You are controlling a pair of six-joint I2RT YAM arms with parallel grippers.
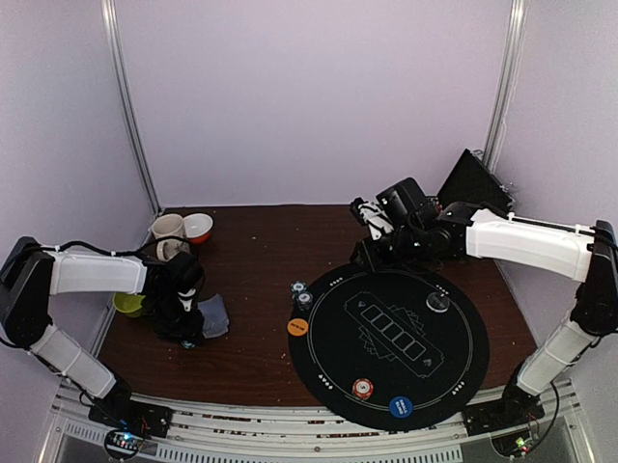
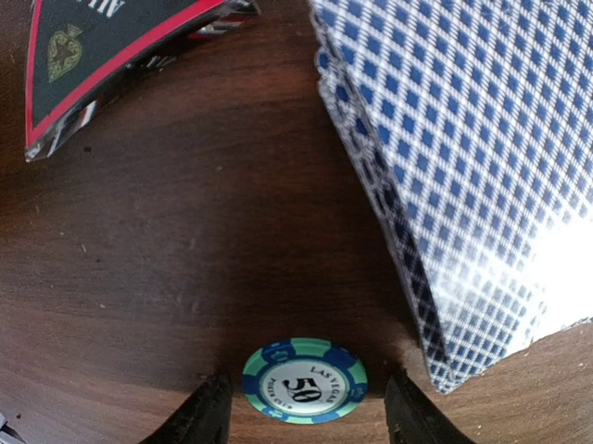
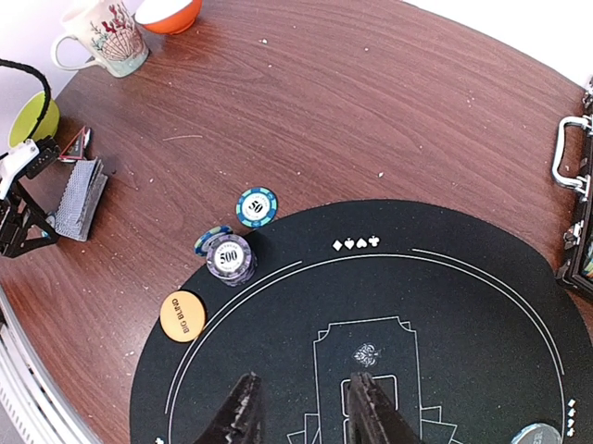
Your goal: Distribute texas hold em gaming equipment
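Note:
My left gripper is low over the wood, fingers apart, with a green-blue 50 chip [image 2: 304, 381] between or just beyond its tips; a deck of cards [image 2: 463, 157] lies beside it. My right gripper hangs open above the black mat [image 3: 259, 351]. On or by the mat's left edge are a 50 chip [image 3: 256, 205], a 500 chip stack [image 3: 230, 259] and the orange big blind disc [image 3: 182, 315]. A red chip [image 1: 363, 388] and blue disc [image 1: 401, 406] sit at the mat's front.
A mug [image 3: 107, 39], orange bowl [image 3: 169, 13] and green bowl [image 3: 37, 120] stand at the left. An open case [image 1: 463, 181] is at the back right. The middle back of the table [image 1: 270, 231] is clear.

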